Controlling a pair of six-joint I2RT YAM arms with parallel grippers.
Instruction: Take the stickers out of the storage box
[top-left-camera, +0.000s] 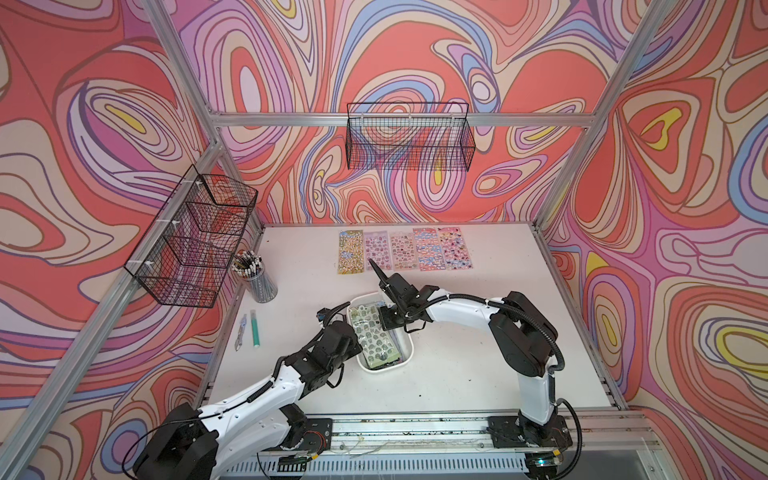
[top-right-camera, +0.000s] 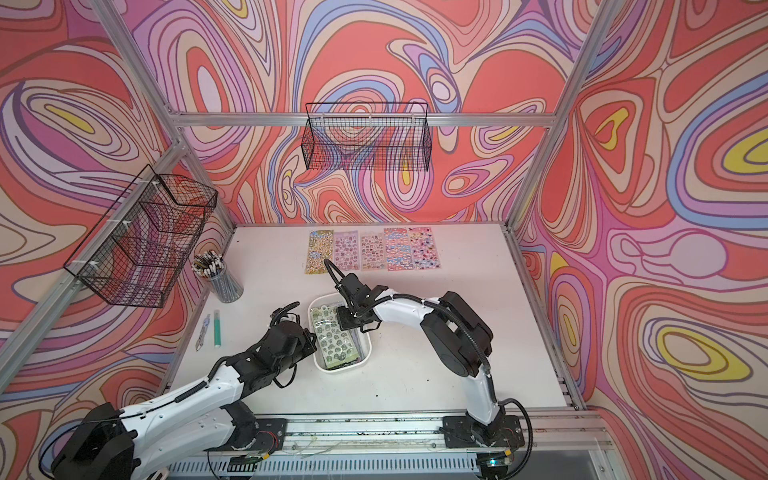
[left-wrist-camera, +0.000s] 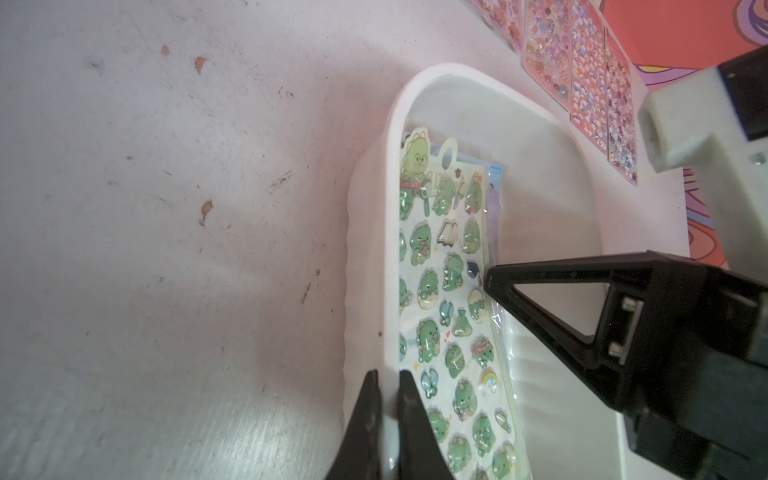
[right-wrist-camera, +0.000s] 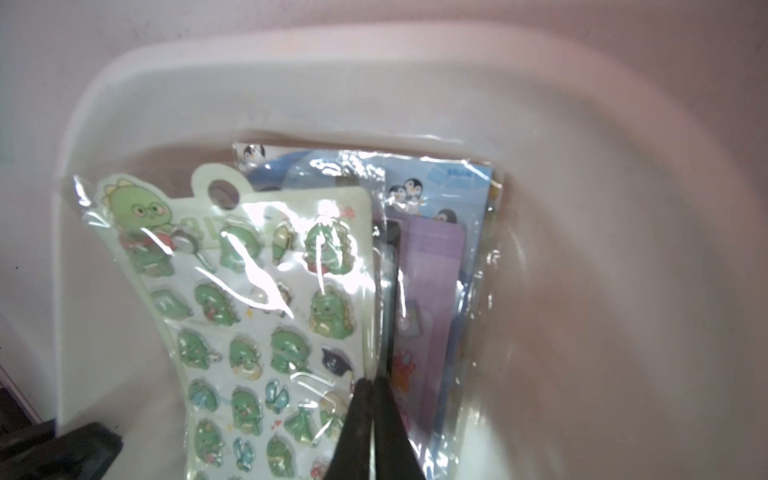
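A white storage box (right-wrist-camera: 608, 88) stands at the front middle of the table. In it lies a clear-wrapped green dinosaur sticker sheet (right-wrist-camera: 264, 272), on top of a purple sheet (right-wrist-camera: 432, 256) and a blue penguin sheet (right-wrist-camera: 468, 180). My right gripper is inside the box, its fingertips closed together on the right edge of the dinosaur sheet. The sheet still lies low in the box. My left gripper is clamped on the box's left rim, which runs between its fingers.
Several sticker sheets (top-left-camera: 404, 250) lie in a row at the back of the table. A pen holder (top-left-camera: 261, 285), a green cutter (top-left-camera: 254, 328) and a small tool (top-left-camera: 240, 332) are at the left. The right side of the table is clear.
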